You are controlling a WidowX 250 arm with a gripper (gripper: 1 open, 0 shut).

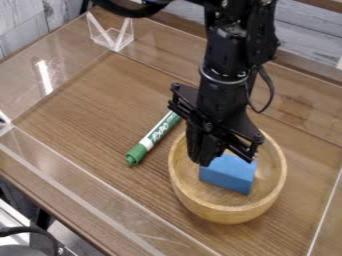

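My black gripper (214,125) hangs over the left and back part of a round wooden bowl (225,207), its lower fingers reaching down into it. Inside the bowl a blue block (230,176) sits right of the fingertips; whether they touch it I cannot tell. The fingers overlap in this view, so how far apart they stand is unclear. A green and white tube (152,138) lies on the table to the left of the bowl.
A clear plastic container (112,30) stands at the back left. The wooden table (74,130) is mostly bare on the left. Dark cables show at the lower left corner.
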